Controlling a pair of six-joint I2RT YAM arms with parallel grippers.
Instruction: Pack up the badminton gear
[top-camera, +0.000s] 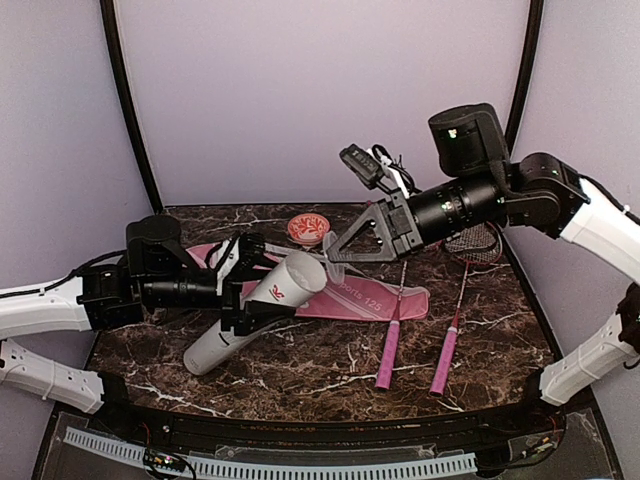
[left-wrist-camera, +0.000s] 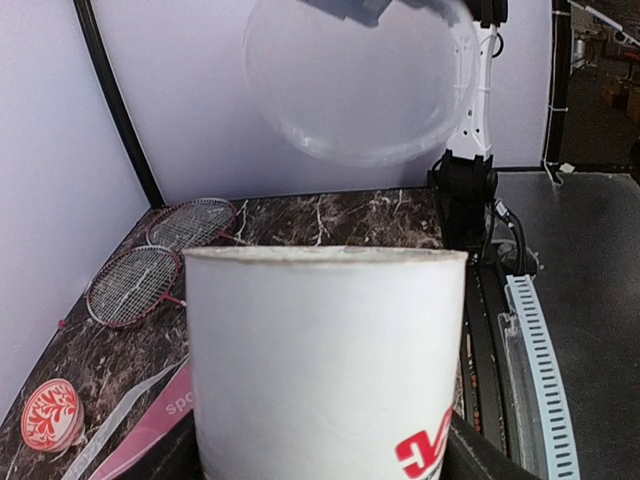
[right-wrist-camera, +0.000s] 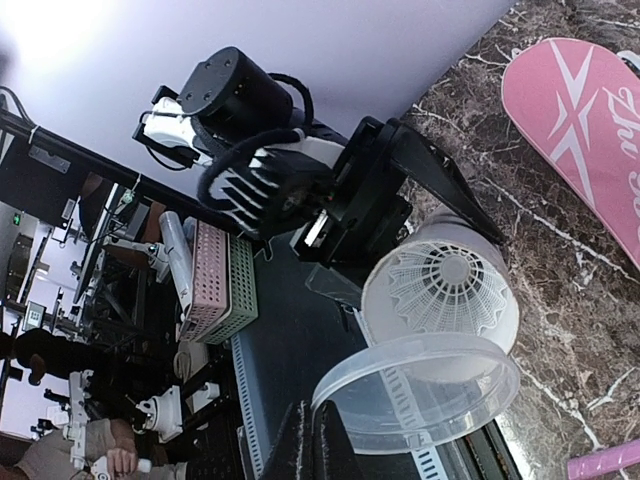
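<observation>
A white shuttlecock tube (top-camera: 222, 343) is tilted, its upper end raised toward the right, and my left gripper (top-camera: 262, 290) is shut around it near that end. In the right wrist view the tube's mouth (right-wrist-camera: 372, 300) is uncovered, with a white shuttlecock (right-wrist-camera: 455, 270) inside. My right gripper (top-camera: 336, 248) is shut on the rim of a clear plastic lid (right-wrist-camera: 440, 440), which hangs apart from the tube, just off its mouth. Behind lies the pink bag (top-camera: 405, 302), flat. Two rackets with pink handles (top-camera: 388, 358) rest on the right.
A round red-and-white patterned item (top-camera: 308, 228) sits behind the bag. The dark marbled tabletop (top-camera: 310, 375) is bare in front. At its front edge runs a white slotted strip (top-camera: 330, 467). Pink and green baskets (right-wrist-camera: 208, 265) stand off the table.
</observation>
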